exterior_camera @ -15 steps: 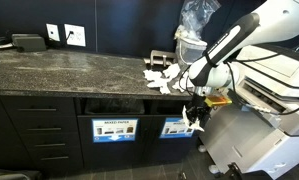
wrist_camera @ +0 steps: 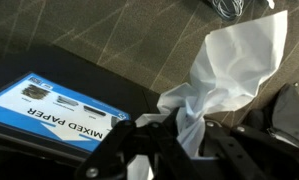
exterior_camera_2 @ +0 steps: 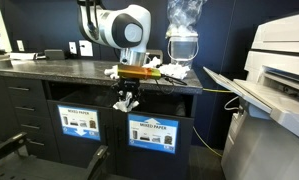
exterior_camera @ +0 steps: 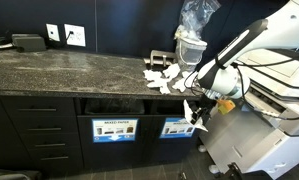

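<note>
A crumpled piece of white paper (wrist_camera: 229, 72) is pinched in my gripper, spreading out beyond the fingers in the wrist view. Exterior view 2 has the same paper (exterior_camera_2: 127, 102) hanging below the gripper, close to the front of the bins. Two dark bins under the counter carry blue "MIXED PAPER" labels; one label (exterior_camera: 114, 130) is left of the arm and the other (exterior_camera: 177, 127) lies partly behind the paper. From above, a bin label (wrist_camera: 57, 108) shows to the left of my gripper.
Several more crumpled white papers (exterior_camera: 162, 76) lie on the dark counter (exterior_camera: 89, 75) above the bins. A clear plastic container (exterior_camera: 191, 50) stands behind them. To the right is a large white machine (exterior_camera: 254, 130). Carpeted floor (wrist_camera: 139, 40) lies below, with a cable bundle on it.
The arm has shifted only slightly in exterior view 1, and the paper stays in my gripper in front of the right bin. The bins and the papers on the counter have not moved.
</note>
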